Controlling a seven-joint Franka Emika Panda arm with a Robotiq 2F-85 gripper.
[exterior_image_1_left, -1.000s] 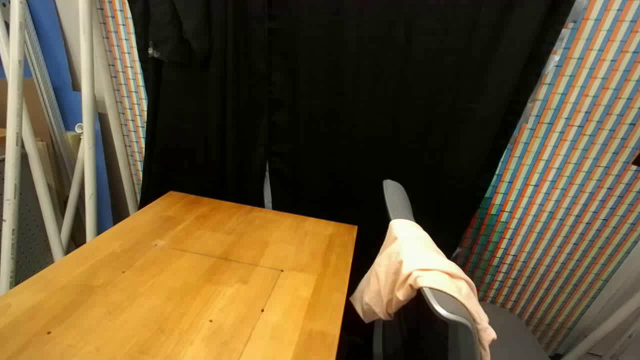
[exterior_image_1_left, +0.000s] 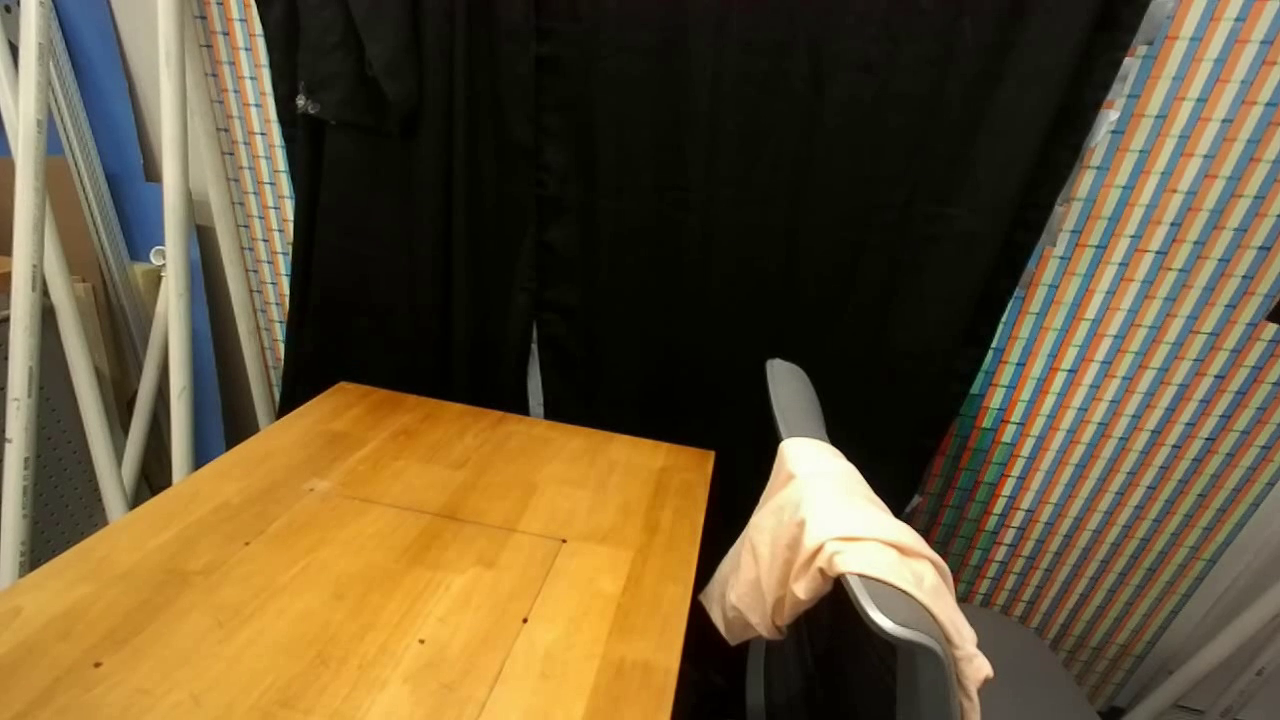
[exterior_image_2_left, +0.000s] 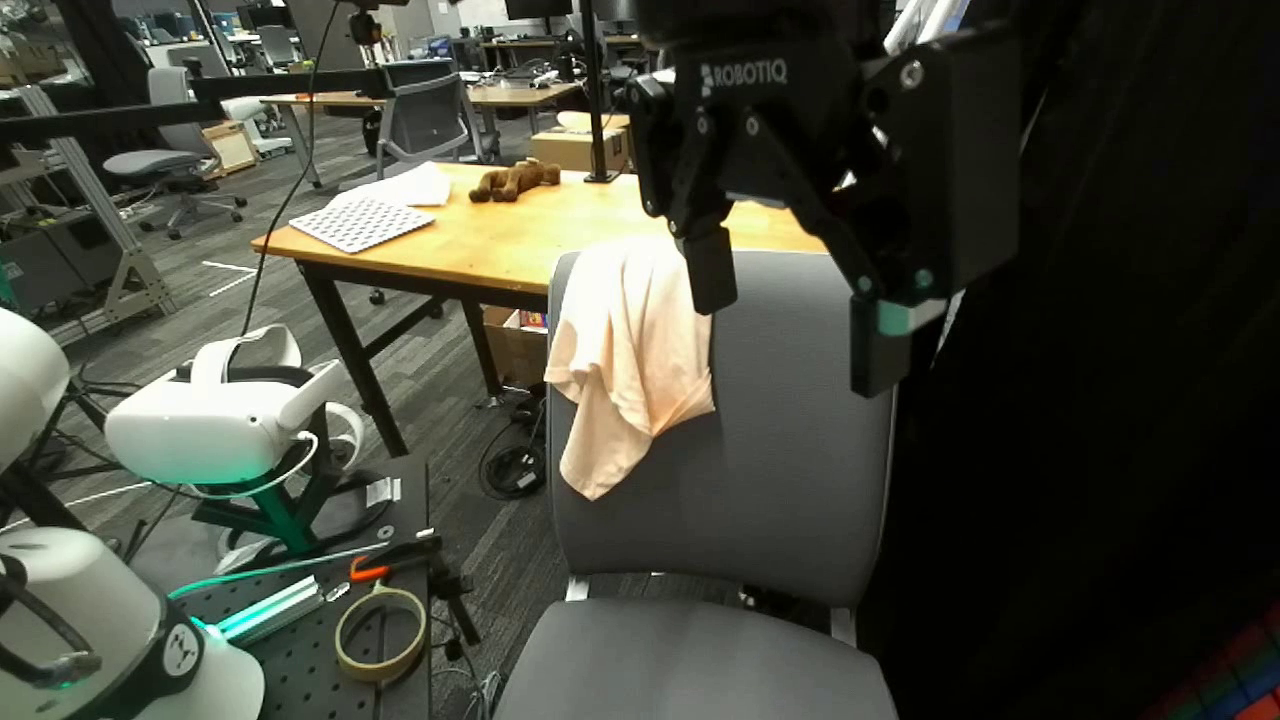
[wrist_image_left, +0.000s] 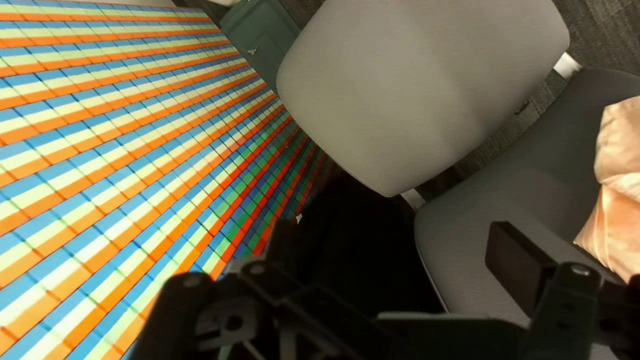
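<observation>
A peach cloth (exterior_image_2_left: 630, 360) hangs draped over the top edge of a grey office chair's backrest (exterior_image_2_left: 792, 468), toward its left side in exterior view 2. My gripper (exterior_image_2_left: 792, 324) is open there, in the upper right of that view, with nothing between its fingers. In the wrist view the cloth (wrist_image_left: 621, 186) shows only in part at the right edge, apart from my gripper. The chair seat (wrist_image_left: 420, 90) lies at the top of that view. Exterior view 1 shows the cloth (exterior_image_1_left: 840, 528) on the backrest but not my gripper.
Behind the chair stands a wooden table (exterior_image_2_left: 540, 240); a brown plush toy (exterior_image_2_left: 516, 180) and a white perforated sheet (exterior_image_2_left: 360, 223) lie on it. A side stand holds a white headset (exterior_image_2_left: 216, 420) and a tape roll (exterior_image_2_left: 381, 634). A black curtain (exterior_image_1_left: 720, 216) hangs beside the chair.
</observation>
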